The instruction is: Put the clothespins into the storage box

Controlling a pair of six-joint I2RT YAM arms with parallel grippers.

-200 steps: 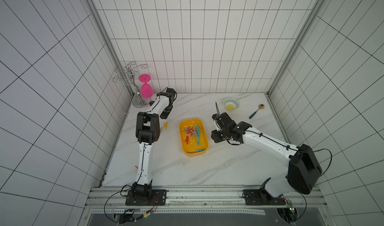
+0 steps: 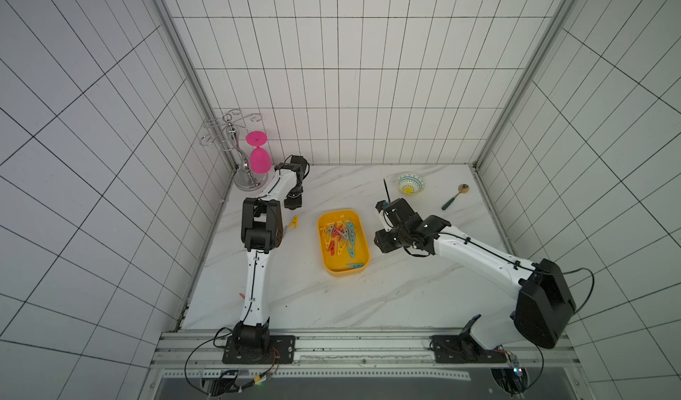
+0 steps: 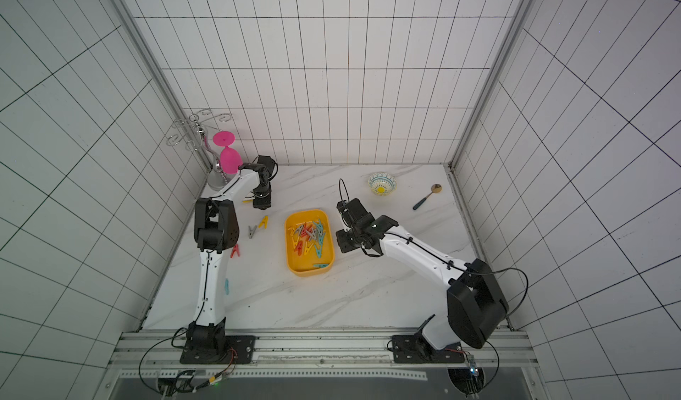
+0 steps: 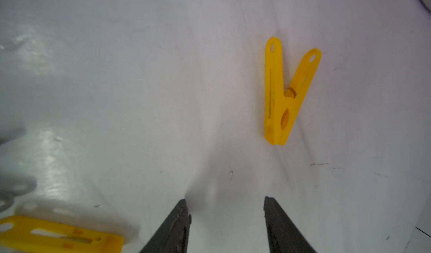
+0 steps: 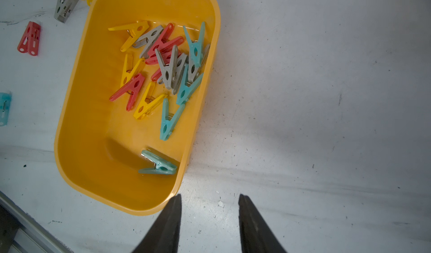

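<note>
The yellow storage box (image 5: 121, 136) stands mid-table with several red, yellow, grey and teal clothespins inside. In the left wrist view a yellow clothespin (image 4: 278, 105) lies on bare table, ahead and right of my left gripper. That gripper is open, nothing between its fingers. Another yellow clothespin (image 4: 67, 237) lies at the lower left of that view. Outside the box are also a grey clothespin (image 3: 252, 232), a red clothespin (image 3: 235, 249) and a blue clothespin (image 3: 227, 286). My right gripper stands beside the box's right side, fingers apart and empty.
At the back left stands a metal rack (image 2: 244, 176) with pink utensils, close to my left arm. A patterned bowl (image 2: 410, 183) and a spoon (image 2: 454, 197) lie back right. The table's front right is clear.
My left gripper has shifted slightly and its wrist has turned from slanted to more upright. The right arm has moved a little to the right. The box has stayed put.
</note>
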